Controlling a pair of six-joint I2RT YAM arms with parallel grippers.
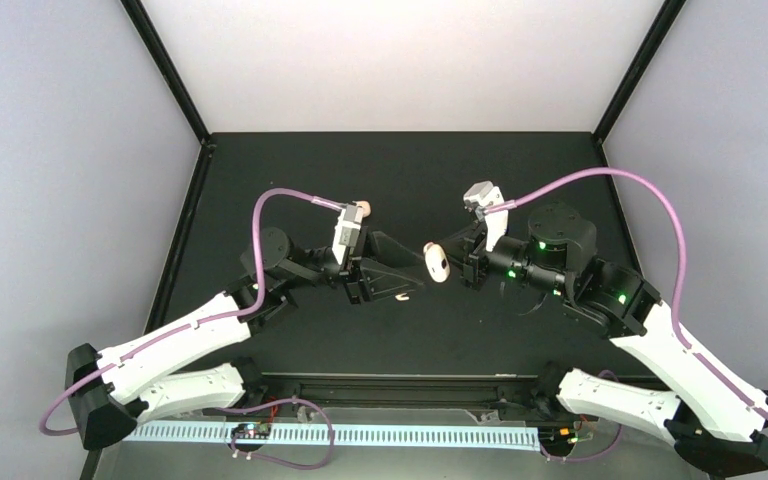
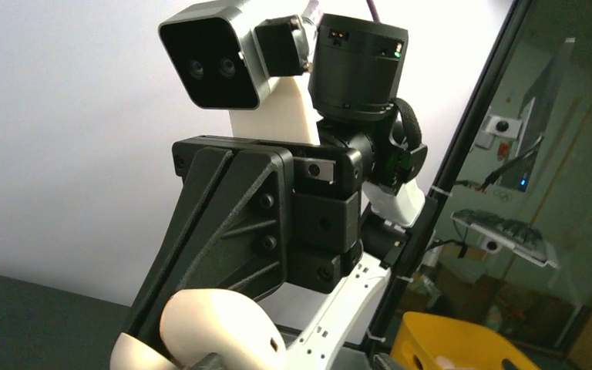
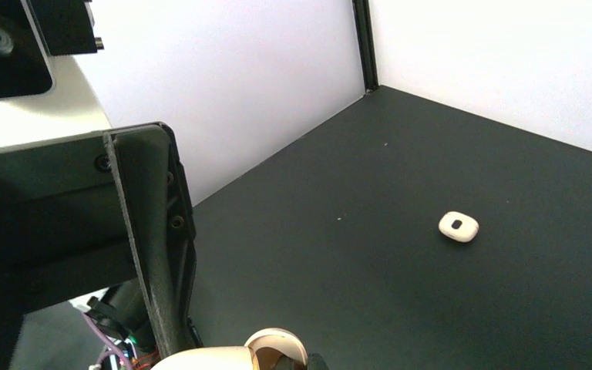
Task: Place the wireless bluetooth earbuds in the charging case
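Note:
The white charging case (image 1: 437, 263) hangs between the two arms above the table. Its lid (image 3: 276, 338) stands open beside the body at the bottom of the right wrist view. My right gripper (image 1: 444, 243) is shut at the case's far end and appears to hold it by a thin edge; the contact is hidden. In the left wrist view the case (image 2: 217, 327) covers the right fingertips. My left gripper (image 1: 421, 271) has its fingers apart, their tips just left of the case, nothing between them. A small pale piece, likely an earbud (image 1: 402, 296), lies on the table, partly covered by a left finger.
A separate white rounded piece with a dark slot (image 3: 459, 226) rests on the black table (image 3: 401, 308); from above, the left wrist camera partly covers it. Around it the tabletop is bare. Close together, the two grippers leave little room between them.

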